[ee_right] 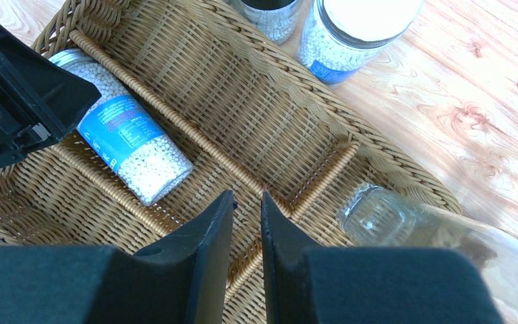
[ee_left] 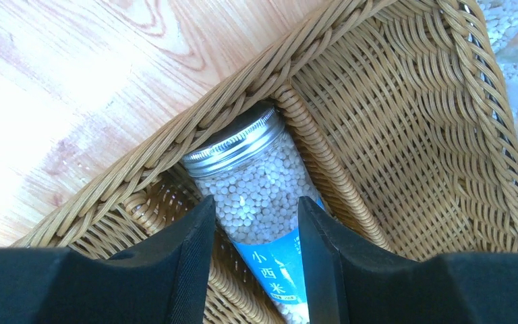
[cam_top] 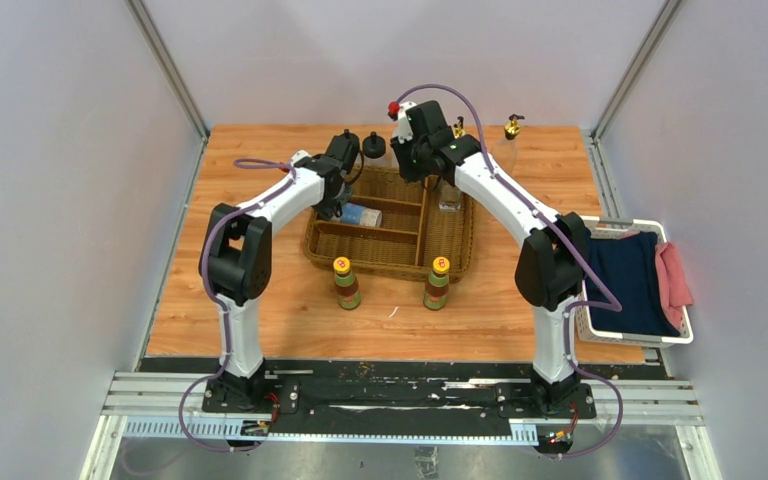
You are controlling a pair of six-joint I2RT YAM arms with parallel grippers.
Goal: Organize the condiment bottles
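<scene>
A jar of white pellets with blue label lies on its side in the middle compartment of the wicker basket, seen in all views. My left gripper is open, its fingers over that jar. My right gripper is over the right part of the basket, fingertips slightly apart; a clear glass bottle shows just beside and beyond them, and whether it is held is hard to see. Two yellow-capped bottles stand in front of the basket.
Two black-topped jars stand behind the basket. A gold pump bottle stands at the back right. A white laundry basket with cloths sits at the right edge. The table's front left is clear.
</scene>
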